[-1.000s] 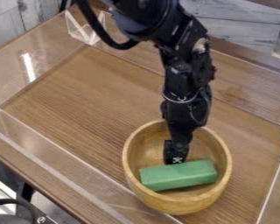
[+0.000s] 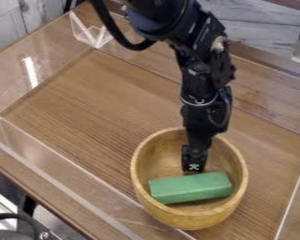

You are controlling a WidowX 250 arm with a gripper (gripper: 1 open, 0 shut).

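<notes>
A tan bowl (image 2: 154,170) sits at the lower middle of the table, holding a green block (image 2: 190,188) toward its front. My black gripper (image 2: 194,159) reaches down from above into the back half of the bowl, behind the block. It is open, though its fingertips are small and dark, and I see nothing clearly between them.
The wooden table (image 2: 78,112) is mostly clear to the left and right. A clear plastic item stands at the back left. Cables lie at the lower left edge, and a pale ledge runs along the back right.
The green block sits very slightly differently in the bowl, and my gripper and arm have shifted a little. Otherwise little differs.
</notes>
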